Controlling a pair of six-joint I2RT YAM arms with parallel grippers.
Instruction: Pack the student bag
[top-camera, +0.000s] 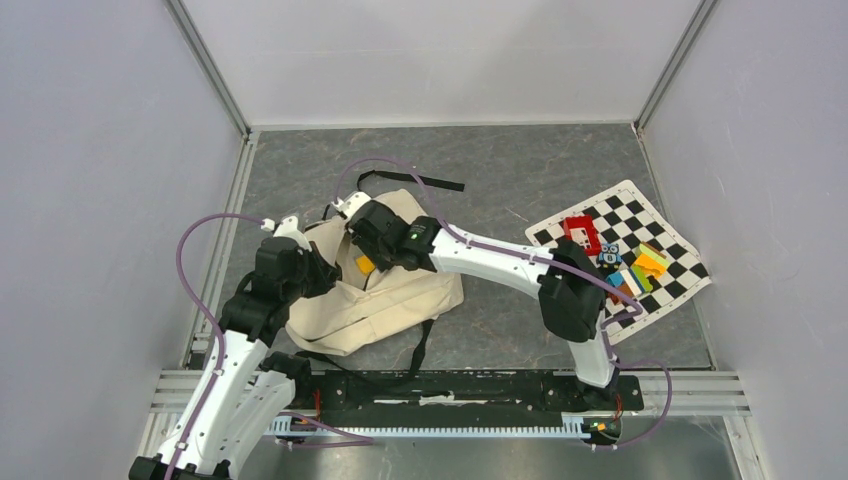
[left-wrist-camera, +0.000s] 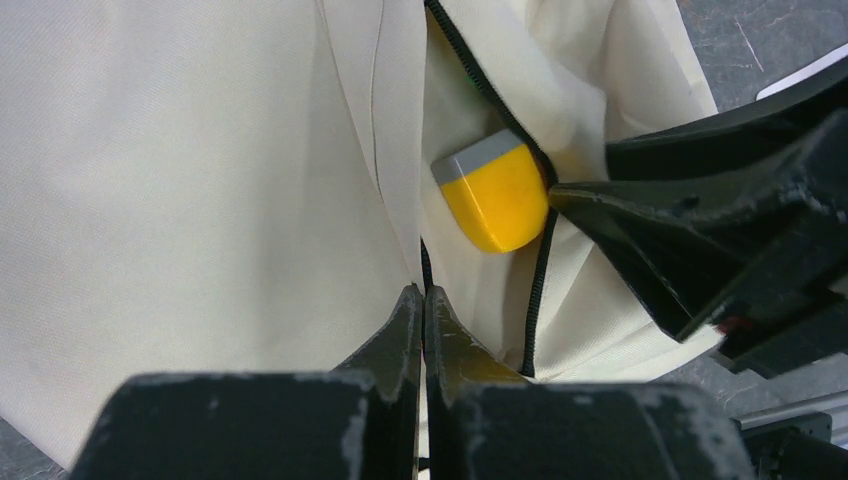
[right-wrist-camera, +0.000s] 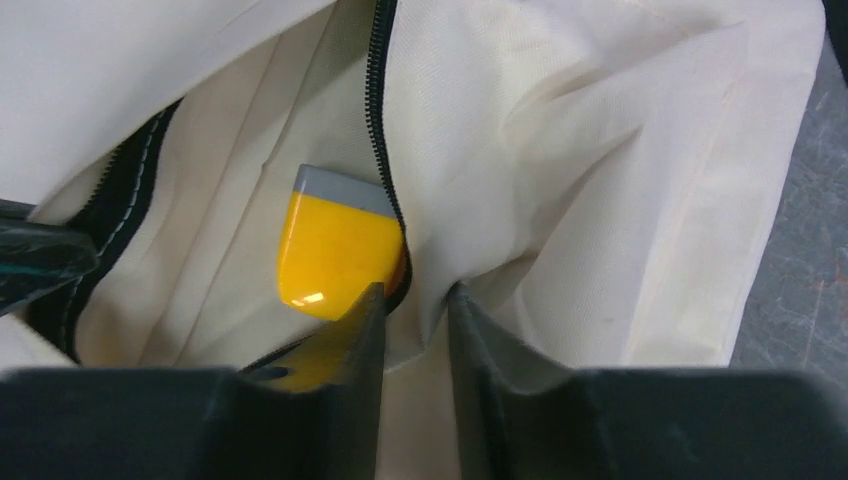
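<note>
The cream canvas bag lies open on the floor mat, with a yellow and grey block inside beside the dark zipper. My left gripper is shut at the bag's opening, against a fold of fabric; whether cloth is pinched is unclear. My right gripper is part open over the inside of the bag, just below the block in its wrist view, with no object seen between its blurred fingers.
A checkered mat at the right holds a red item, a blue figure and several coloured items. Black straps lie around the bag. Walls border the workspace.
</note>
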